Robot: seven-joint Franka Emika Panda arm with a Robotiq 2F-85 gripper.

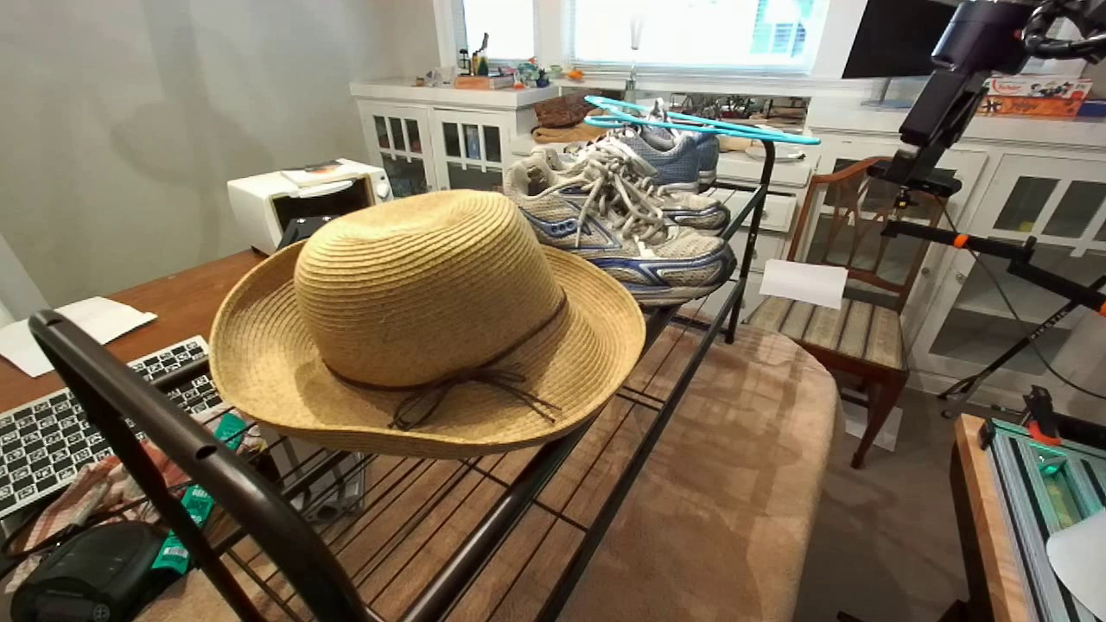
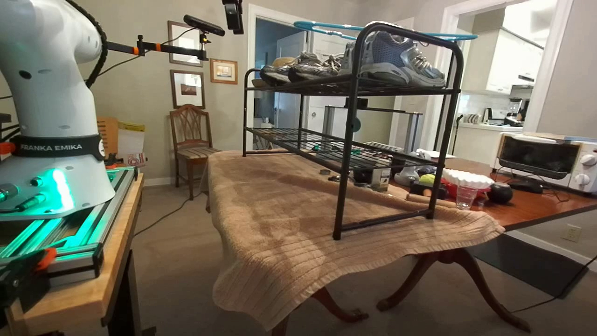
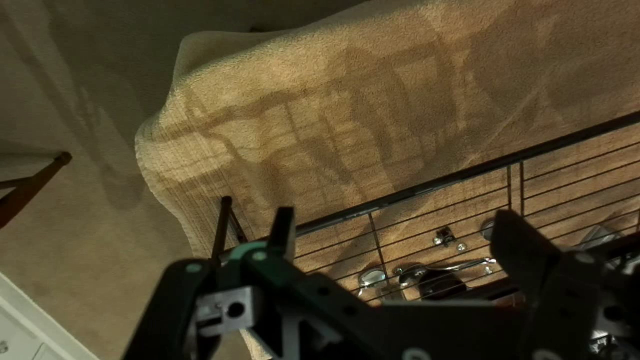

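Note:
A straw hat (image 1: 425, 301) with a thin brown cord sits brim down on the near end of the black rack's (image 2: 350, 140) top shelf. Behind it on the same shelf stand grey-and-blue sneakers (image 1: 622, 223), also visible as shoes (image 2: 400, 59) in the second exterior view. A turquoise hanger (image 1: 715, 124) lies over the sneakers and the rack's far end bar. In the wrist view my gripper is open, its fingers wide apart with nothing between them. Below it show the rack's wires and the towel. The first exterior view shows the gripper itself.
A tan towel (image 2: 280, 224) covers the table under the rack. Small metal items and a dark round object (image 3: 441, 283) lie beneath the wires. A toaster oven (image 2: 540, 159) and a clear cup (image 2: 465, 196) stand on the table; a chair (image 2: 190, 134) is behind.

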